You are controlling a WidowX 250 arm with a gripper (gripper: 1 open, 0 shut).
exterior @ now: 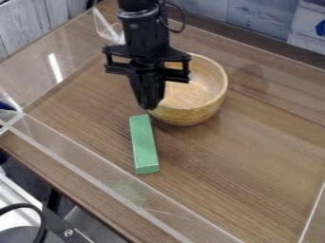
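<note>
A black gripper (150, 95) hangs over the left rim of a round tan bowl (200, 100), its body reaching up to the top of the view. The fingertips are close together and look shut, with nothing visible between them; whether they touch the bowl is unclear. A green rectangular bar (143, 144) lies flat on the wooden table just below and in front of the gripper, apart from it.
The wooden table (241, 180) is clear to the right and left of the bar. A black cable lies at the bottom left corner. Table edges show along the left and upper right.
</note>
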